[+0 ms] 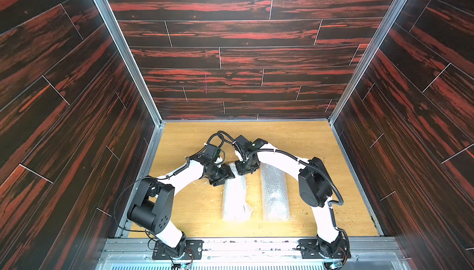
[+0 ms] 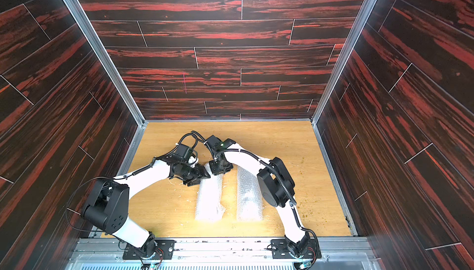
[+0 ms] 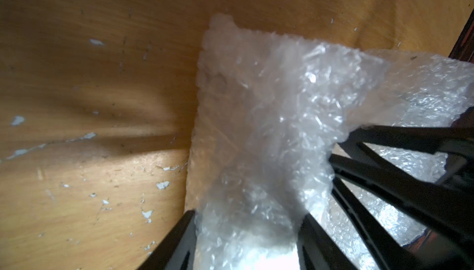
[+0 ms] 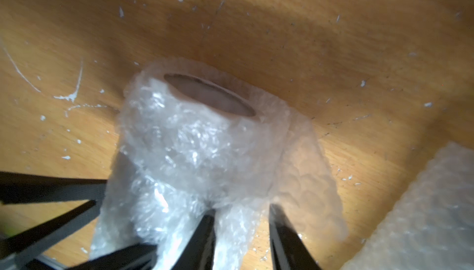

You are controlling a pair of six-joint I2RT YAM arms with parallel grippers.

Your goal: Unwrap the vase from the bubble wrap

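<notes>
The bubble-wrapped vase (image 1: 234,201) lies lengthwise mid-table; its oval opening (image 4: 209,94) shows at the far end inside the wrap in the right wrist view. My left gripper is over the wrap's upper left, fingers apart on either side of a bunched part of it; whether they pinch it is unclear. My right gripper hangs over the vase's top end from the right, part open, one finger over the wrap, the other near a loose flap (image 4: 311,186). Both grippers are close together.
A second bubble-wrap piece (image 1: 275,196) lies to the right, partly under my right arm. The wooden table (image 1: 192,205) has free room at the back, left and right. Walls enclose it on the sides and back.
</notes>
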